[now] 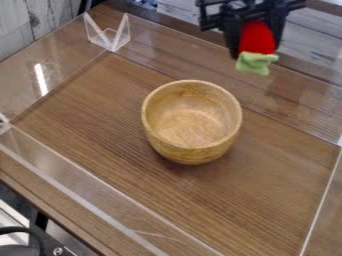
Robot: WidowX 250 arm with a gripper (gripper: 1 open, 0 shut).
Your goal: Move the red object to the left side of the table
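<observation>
The red object point(258, 38), with a pale green lower end point(255, 63), hangs above the back right part of the wooden table. My dark gripper point(254, 22) is at the top of the view, right of centre, shut on the red object's upper part. The fingers are blurred and partly cut off by the top edge of the picture.
A round wooden bowl point(193, 122) stands in the middle of the table, nearer than the held object. A clear wire-like holder point(108, 33) is at the back left. The left and front of the table are otherwise bare. Dark cables point(27, 235) lie at the lower left corner.
</observation>
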